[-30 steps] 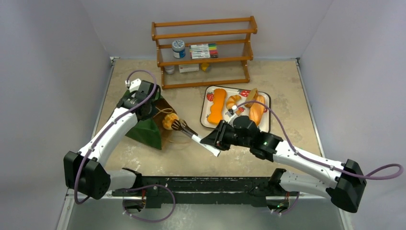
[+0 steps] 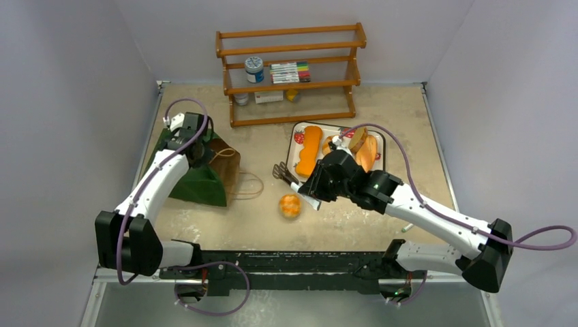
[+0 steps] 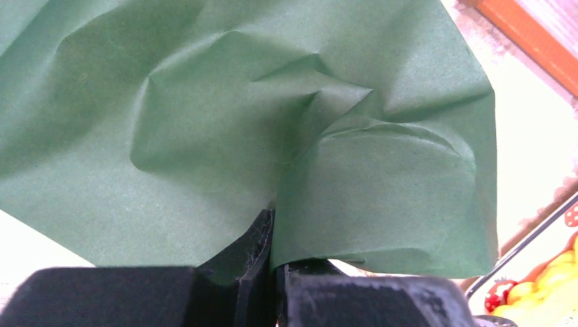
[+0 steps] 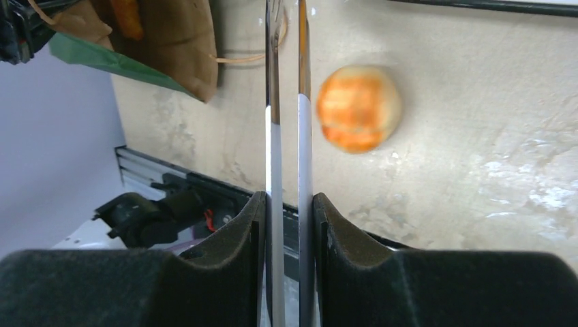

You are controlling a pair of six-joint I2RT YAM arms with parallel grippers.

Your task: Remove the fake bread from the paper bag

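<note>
A green paper bag with a brown inside lies on its side at the left, its mouth facing right. My left gripper is shut on the bag's thin paper. An orange-topped fake bun rests on the table outside the bag, apart from the tongs. In the right wrist view an orange-brown piece shows inside the bag. My right gripper is closed around the white-handled tongs, whose slim arms stand slightly apart with nothing between them.
A tray with several fake breads stands right of centre, partly behind the right arm. At the back is a wooden rack. Bag handles loop onto the table. Free table lies in front of the tray.
The bun went from the bag's mouth rightward onto the table and now shows its orange side. The tongs moved right, clear of the bag. The left arm and bag shifted slightly left.
</note>
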